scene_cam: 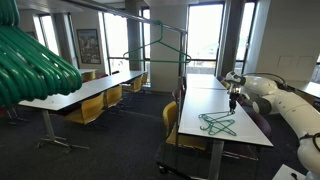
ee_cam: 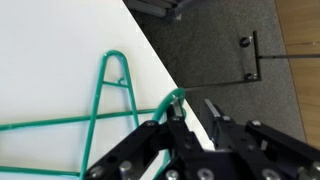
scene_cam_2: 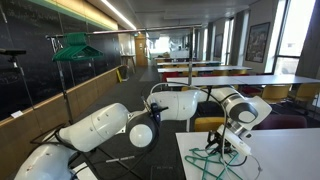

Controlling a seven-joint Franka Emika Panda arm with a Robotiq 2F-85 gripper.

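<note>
Green hangers [scene_cam: 217, 122] lie overlapping on the white table [scene_cam: 206, 99], partly off to the left in the wrist view. There, one hanger's looped end [ee_cam: 113, 54] rests on the tabletop, and a curved green hook [ee_cam: 176, 95] rises against the left finger of my gripper. The two fingers stand apart, with grey floor showing between their tips. Whether the hook sits inside the gap or only beside the left finger is hard to tell. Exterior view 2 has the gripper [scene_cam_2: 226, 150] low over the table beside the hangers [scene_cam_2: 203, 162].
A rack carries a single hanger [scene_cam: 157, 45] and a dense row of green hangers [scene_cam: 35, 70] close to the camera. Yellow chairs [scene_cam: 170, 116] stand along the table. Bare tabletop lies beyond the hangers.
</note>
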